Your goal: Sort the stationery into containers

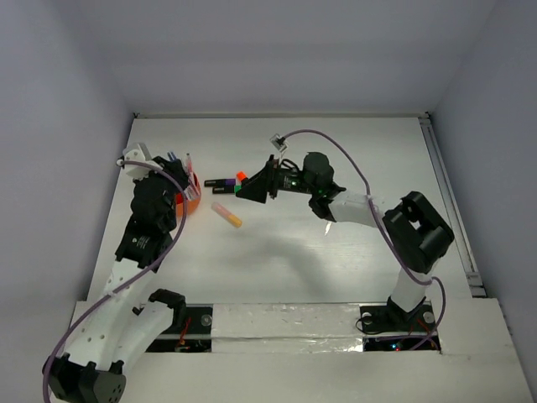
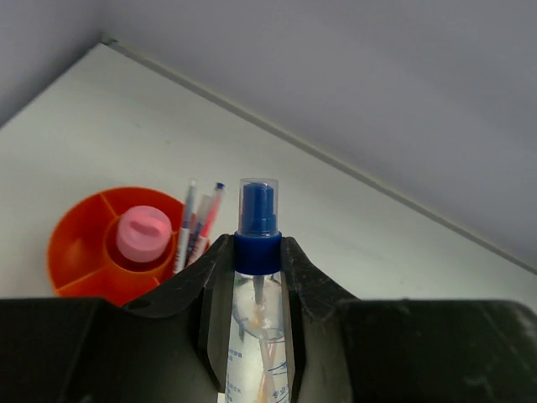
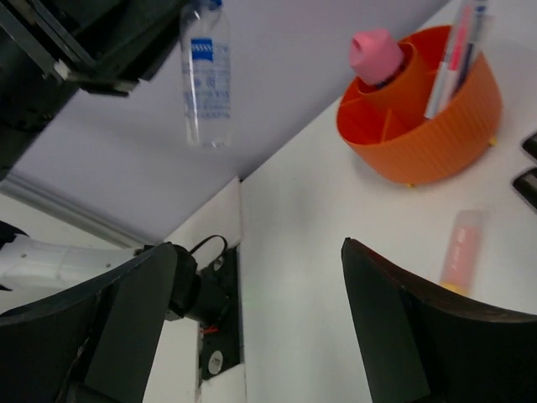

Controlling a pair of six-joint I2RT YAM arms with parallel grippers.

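Observation:
A clear spray bottle with a blue top stands between the fingers of my left gripper, which is shut on it just under the blue collar. The right wrist view shows that bottle hanging in the air, left of the orange round organizer. In the organizer are a pink item and several pens. My right gripper is open and empty. From above, it hovers at the black markers, partly hiding the orange-capped one. A pink and yellow-orange stick lies nearby.
Scissors lie mostly hidden under the right forearm, only a blade tip showing. The left arm stands close beside the organizer. The front middle and far right of the white table are clear.

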